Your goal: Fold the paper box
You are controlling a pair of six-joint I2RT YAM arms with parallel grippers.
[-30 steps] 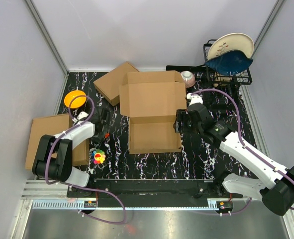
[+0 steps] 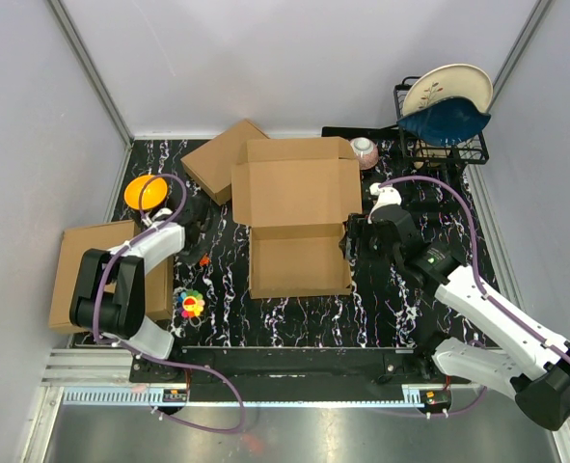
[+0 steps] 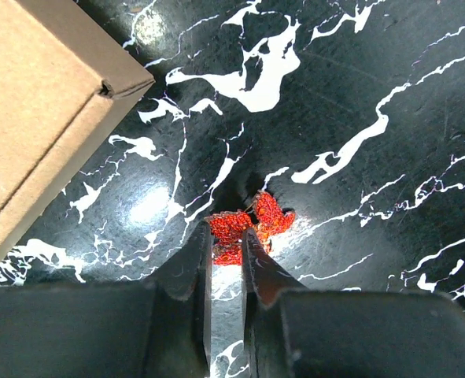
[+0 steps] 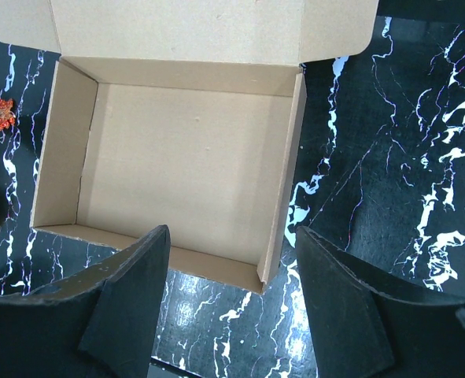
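Note:
The brown paper box (image 2: 299, 260) stands open in the middle of the table, its lid (image 2: 299, 193) folded back toward the far side. In the right wrist view the inside of the box (image 4: 185, 157) is empty. My right gripper is open above its near right part, with nothing between the fingers. To the left of the box, my left gripper points down at a small red, glittery piece (image 3: 270, 214). Its fingers are close together with a narrow gap, the red piece at their tips; whether they grip it cannot be told.
Two closed cardboard boxes lie at the left (image 2: 87, 265) and back (image 2: 225, 159). An orange bowl (image 2: 146, 192), a colourful flower-shaped toy (image 2: 190, 304), a pink bowl (image 2: 365, 152) and a dish rack (image 2: 448, 151) stand around. Marble surface between the flower toy and box is bare.
The left arm has shifted slightly, its gripper staying near the red piece. My right arm has moved a little to the right. The open box has stayed put.

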